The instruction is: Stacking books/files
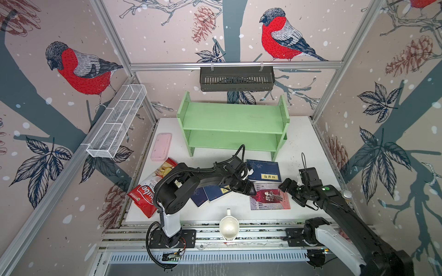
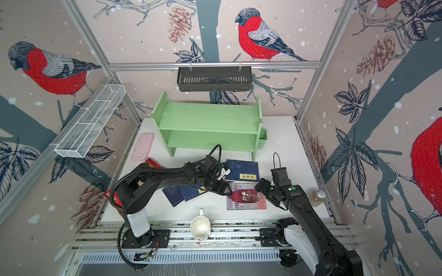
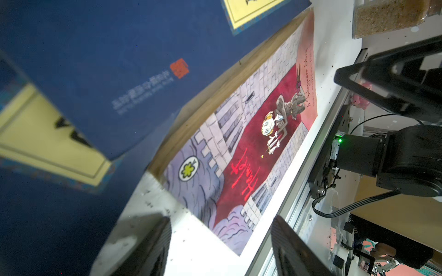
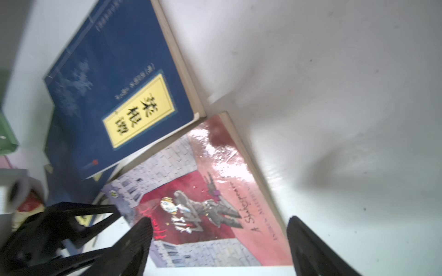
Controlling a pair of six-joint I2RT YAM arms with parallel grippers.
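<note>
A picture book (image 1: 269,196) with a red panel and a pinkish end lies flat on the table. Just behind it, a dark blue book (image 1: 263,170) with a yellow label lies cover up. Two more blue books (image 1: 199,196) rest to the left, partly under my left arm. My left gripper stands open at the picture book's left end, fingers (image 3: 149,248) apart. At the other end, the right gripper is open too, its fingers (image 4: 315,250) parted over the picture book. Neither grips anything that I can make out.
A green two-tier shelf (image 1: 232,117) stands empty behind the books. Left of them lie a red snack bag (image 1: 146,195) and a pink case (image 1: 161,147). A cup (image 1: 229,228) sits at the front edge, a jar (image 2: 317,196) at far right.
</note>
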